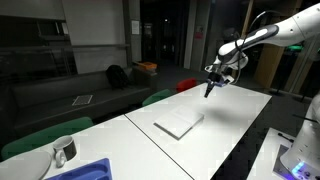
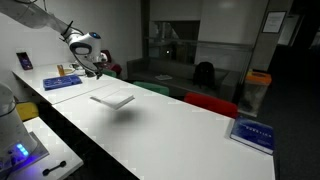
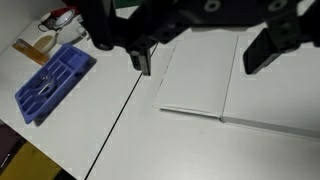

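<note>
My gripper stands open in the wrist view, its two dark fingers far apart with nothing between them. Below it lies a flat white panel or shallow box [image 3: 195, 85] with a seam across it. In exterior view 1 the same white piece [image 1: 178, 123] rests on the white table, and my gripper [image 1: 210, 90] is raised beyond it to the right. Exterior view 2 has the gripper [image 2: 100, 72] above the far left of the white piece [image 2: 112, 97].
A blue tray [image 3: 55, 80] holding small items sits beside the gripper's area. The blue tray [image 1: 85, 171] and a mug [image 1: 65, 149] stand at the table's left end in exterior view 1. Chairs, including a red one [image 2: 211, 104], line the table's far side. Much of the table is bare.
</note>
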